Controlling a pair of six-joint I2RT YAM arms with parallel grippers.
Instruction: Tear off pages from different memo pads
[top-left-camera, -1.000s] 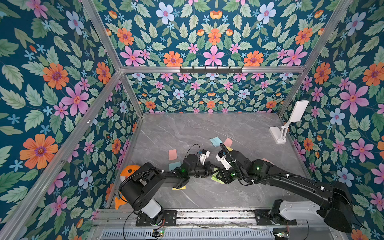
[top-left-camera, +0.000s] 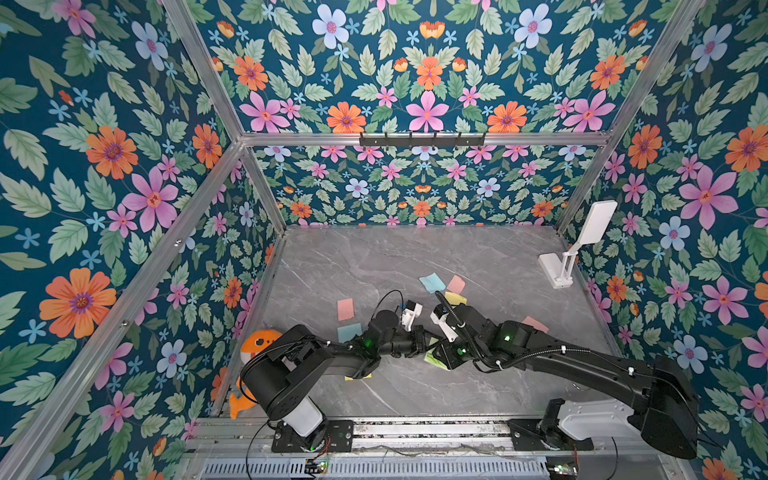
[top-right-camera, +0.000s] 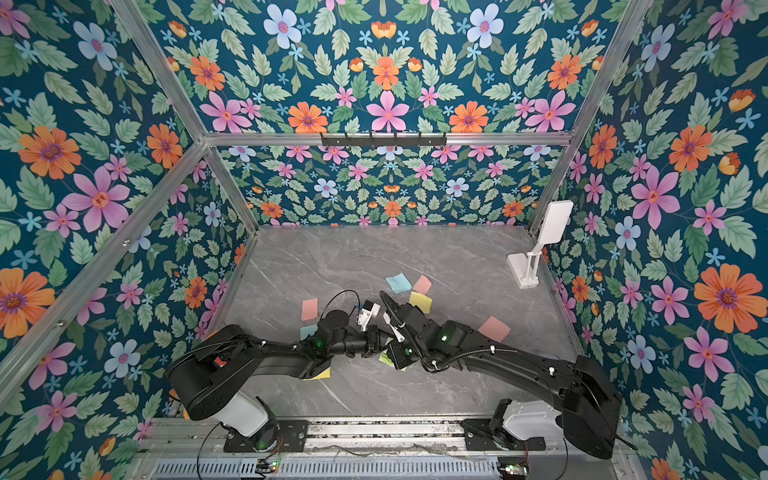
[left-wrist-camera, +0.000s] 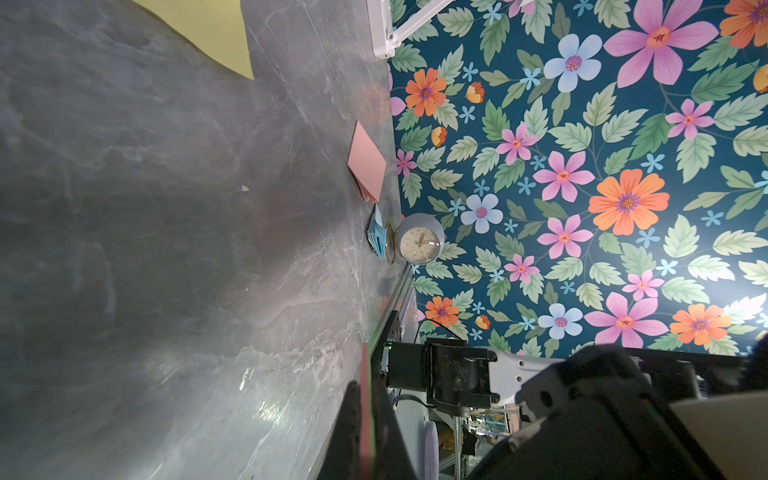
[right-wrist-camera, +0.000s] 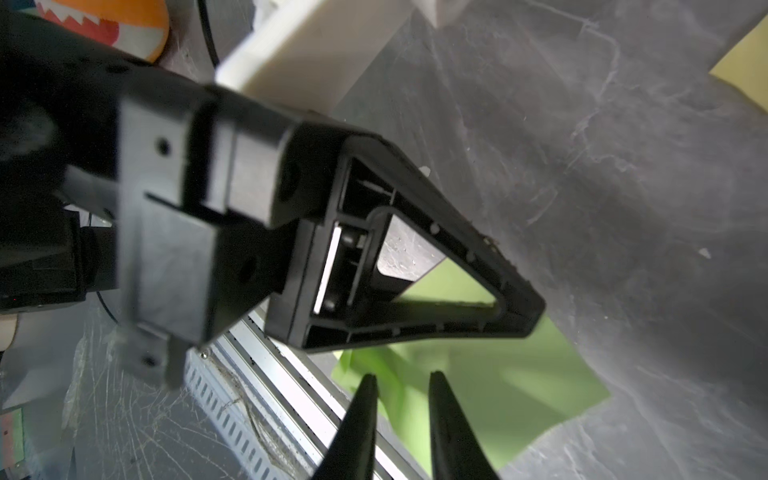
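Note:
A green memo pad (right-wrist-camera: 520, 376) is held flat near the front middle, off the table. My left gripper is shut on it, and only thin green and pink lines show between its tips. In the right wrist view one left finger (right-wrist-camera: 432, 312) lies across the pad's face. Close by, my right gripper stands part open at the pad's lower left, where a brighter green sheet edge (right-wrist-camera: 392, 388) is bent behind the gap. Both arms hide much of the pad in the top left view.
Pink (top-left-camera: 345, 309) and blue pads (top-left-camera: 349, 332) lie left; a yellow pad (top-left-camera: 358, 377) shows under the left arm. Blue (top-left-camera: 432, 282), pink (top-left-camera: 456, 285) and yellow paper (top-left-camera: 454, 298) lie behind the grippers. A white lamp (top-left-camera: 557, 270) and orange toy (top-left-camera: 260, 342) stand aside.
My right gripper has shifted slightly to the left, closer to the left one, and more yellow paper shows behind it. The left arm has barely moved.

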